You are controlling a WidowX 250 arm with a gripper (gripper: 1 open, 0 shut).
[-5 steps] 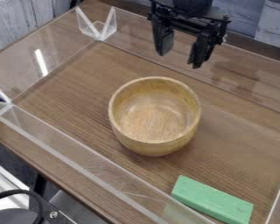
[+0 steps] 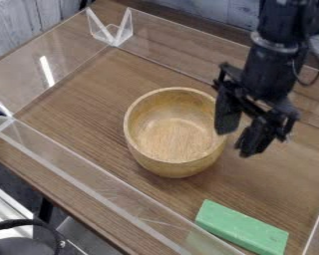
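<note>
My black gripper (image 2: 245,125) hangs from the dark arm over the right side of the table, just right of a round tan bowl (image 2: 173,122), with its lower parts pointing down. I cannot tell whether it is open or shut. The bowl is empty. A green block (image 2: 242,227) lies at the front right, below the gripper and apart from it.
A small clear container (image 2: 112,30) stands at the upper left. The left of the wooden table (image 2: 63,100) is largely clear, with a clear edge strip along the lower left.
The arm has come forward and down toward the right, from the back of the table to beside the bowl. The bowl and green block look unmoved.
</note>
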